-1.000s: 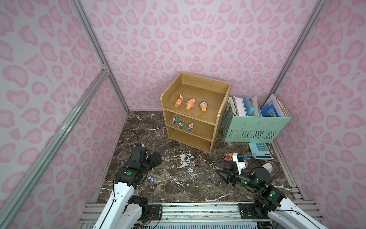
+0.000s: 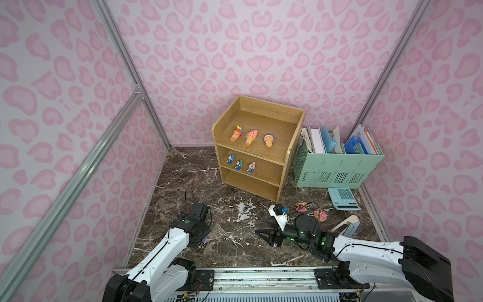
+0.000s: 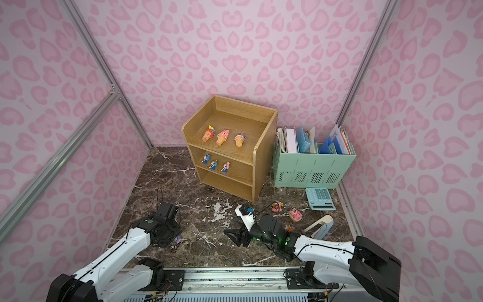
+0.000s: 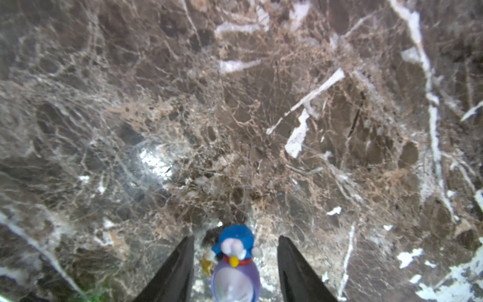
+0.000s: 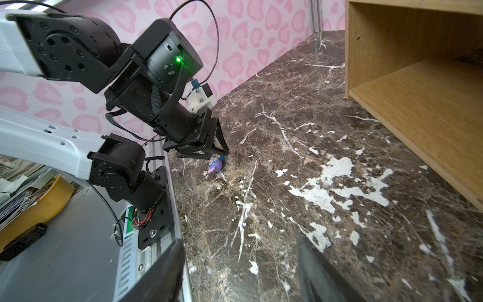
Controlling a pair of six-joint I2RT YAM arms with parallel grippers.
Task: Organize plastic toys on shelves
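Observation:
Between the fingers of my left gripper stands a small toy with a blue hood and purple body (image 4: 235,281); gaps show on both sides, so the fingers are open around it. The right wrist view has that purple toy (image 5: 215,165) low at the left gripper's tips, on the table. My right gripper (image 2: 266,237) is open and empty above the middle-right table. Three orange-based toys (image 2: 251,137) lie on the wooden shelf's (image 2: 296,143) top level, and three small blue-based ones (image 2: 239,164) stand on the level below. The lowest level looks empty.
Beyond the right gripper, two pink toys (image 3: 277,206) (image 3: 295,215) lie on the table, with an orange-red one partly hidden. A green file box (image 2: 337,168), a calculator (image 2: 343,198) and a stapler (image 2: 347,226) occupy the right side. The table's centre is clear.
My left gripper has come down toward the front, over the purple toy, which was in plain view before. The right arm has swung left toward the table's middle. Shelf toys have not moved.

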